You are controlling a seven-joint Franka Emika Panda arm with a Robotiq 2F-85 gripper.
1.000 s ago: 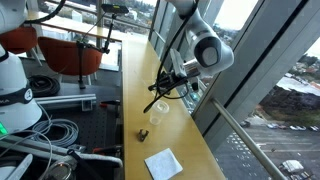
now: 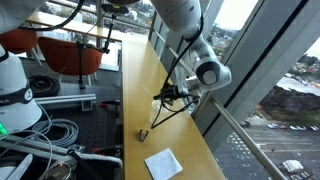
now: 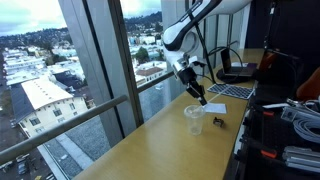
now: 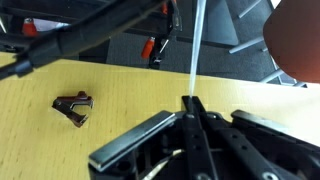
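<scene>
Dark and shut, my gripper hangs over the yellow table in the wrist view. A thin pale stick [image 4: 196,45] runs from its fingertips towards the top of that view and appears pinched there. In the second exterior view, the gripper [image 3: 203,103] is close above or beside a clear cup [image 3: 195,122]; whether they touch cannot be told. The first exterior view shows the cup [image 2: 156,107] upright by the gripper, partly covered. A small dark object with reddish parts [image 4: 74,106] lies apart from the gripper on the table.
A white sheet [image 2: 163,164] lies flat on the table. The window rail [image 3: 60,130] borders one long side, and black equipment [image 4: 140,50] the other. A reddish chair [image 2: 80,58] stands beyond the table. Bare tabletop [image 3: 130,145] stretches away from the cup.
The gripper and arm have come lower and nearer the cup, which was clearly visible a second ago and is now partly covered. The dark object and white sheet have stayed put.
</scene>
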